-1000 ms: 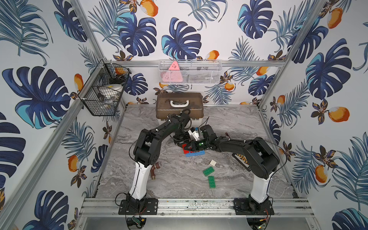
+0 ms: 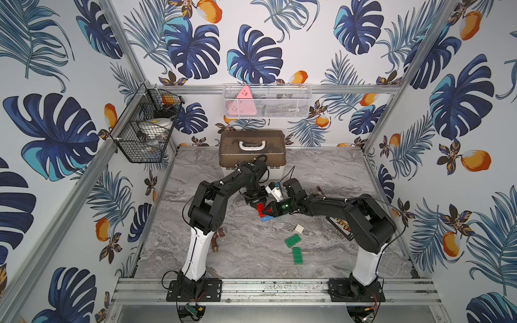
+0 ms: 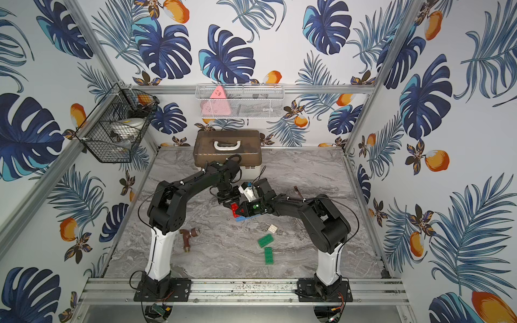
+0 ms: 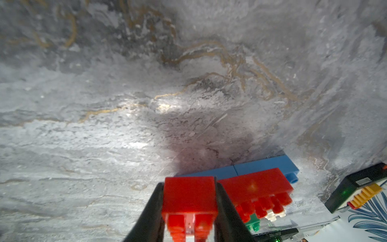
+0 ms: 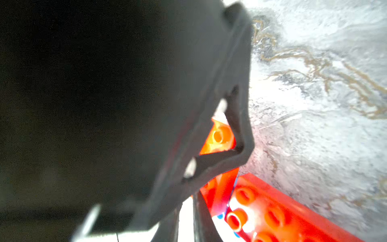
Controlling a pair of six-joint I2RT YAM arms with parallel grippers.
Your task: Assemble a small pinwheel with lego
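My left gripper is shut on a red brick, studs downward in that view. Beside it another red brick lies against blue bricks. In the top left view both grippers meet over these bricks at mid-table. My right gripper is low over them; my left gripper fills much of the right wrist view, hiding what is between the right one's fingers, with red bricks just beyond. Two green bricks and a pale square brick lie to the front right.
A brown toolbox stands behind the arms. A tray of parts lies at the right, under the right arm. A brown object lies at the front left. The front centre and back right of the table have bare room.
My right gripper and arm have shifted slightly down toward the table front over the last second. The left arm is nearly still.
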